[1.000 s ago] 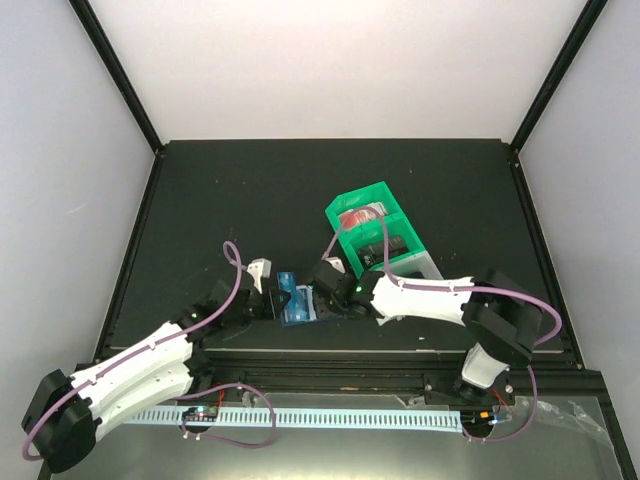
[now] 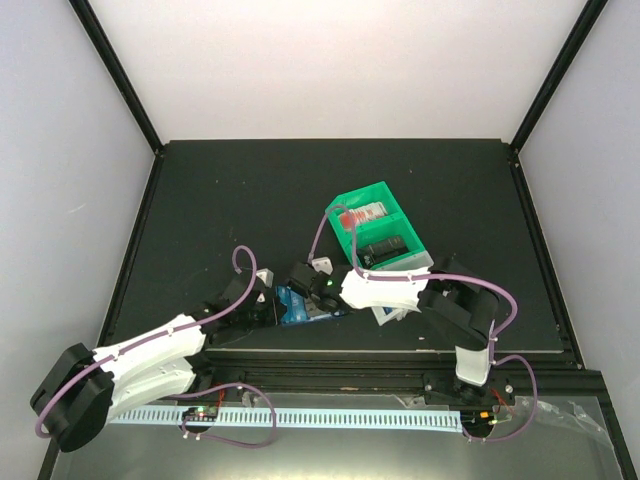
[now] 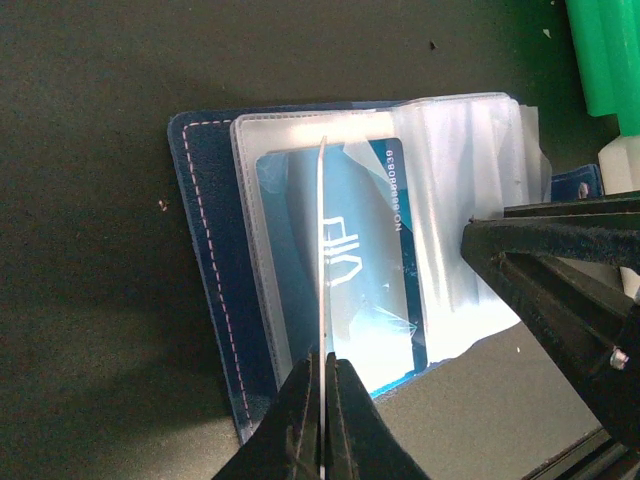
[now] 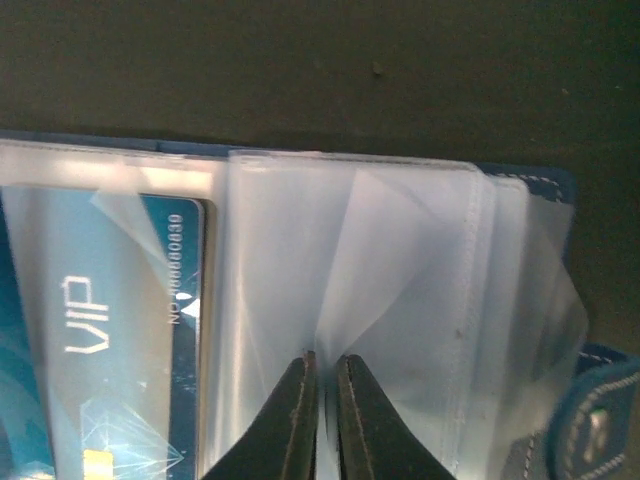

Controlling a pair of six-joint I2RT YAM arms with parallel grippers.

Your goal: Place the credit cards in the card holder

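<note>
The navy card holder (image 3: 205, 220) lies open on the black table, with clear sleeves (image 3: 460, 200). One sleeve holds a blue VIP card, which also shows in the right wrist view (image 4: 95, 330). My left gripper is shut on a thin card (image 3: 322, 220), seen edge-on as a pale line over the holder. My right gripper is at the clear sleeve (image 4: 400, 260) right of the VIP card. Its fingertips are close together with creased plastic between them; whether it grips the plastic cannot be told.
A green tray (image 2: 414, 235) with compartments stands behind the right arm, holding a red-and-white item (image 2: 368, 213) and a dark item (image 2: 382, 250). A pale object (image 2: 385, 314) sits partly beneath that arm. The table's left rear is clear.
My right gripper has moved left across the holder. The left gripper has shifted down and slightly left. The green tray has stayed put.
</note>
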